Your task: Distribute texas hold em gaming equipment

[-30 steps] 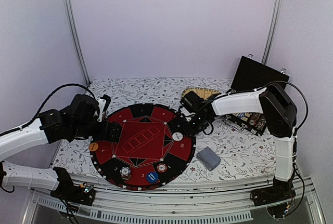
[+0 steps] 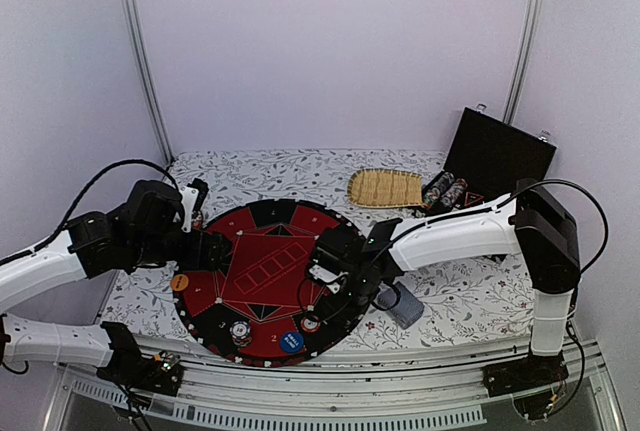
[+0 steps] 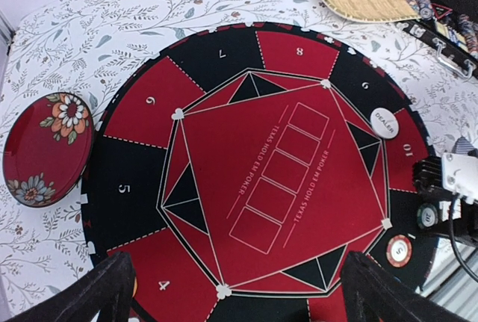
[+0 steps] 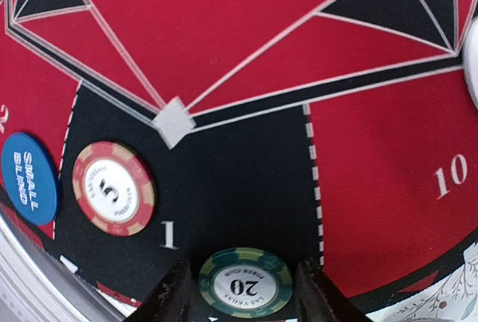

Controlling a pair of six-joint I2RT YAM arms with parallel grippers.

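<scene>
A green chip marked 20 (image 4: 246, 282) is above the black seat 1 section of the round mat (image 2: 270, 216), between the fingers of my right gripper. Narrow gaps show beside the chip. Beside it lies a red chip marked 5 (image 4: 113, 188); the blue small blind button (image 4: 28, 174) is further left. The white dealer button (image 3: 385, 122) rests near seat 10. Several chips are stacked (image 2: 240, 332) at the mat's front. Over the left side of the mat, my left gripper hangs open and empty.
The open black case (image 2: 500, 151) with chip rows stands at the back right, next to a woven basket (image 2: 385, 188). A grey block (image 2: 401, 305) sits right of the mat. A round red flowered item (image 3: 48, 150) lies at the left. The mat's centre is clear.
My right arm has swung from near the dealer button toward the front of the mat, down to seat 1 beside the red chip. The left arm has barely moved.
</scene>
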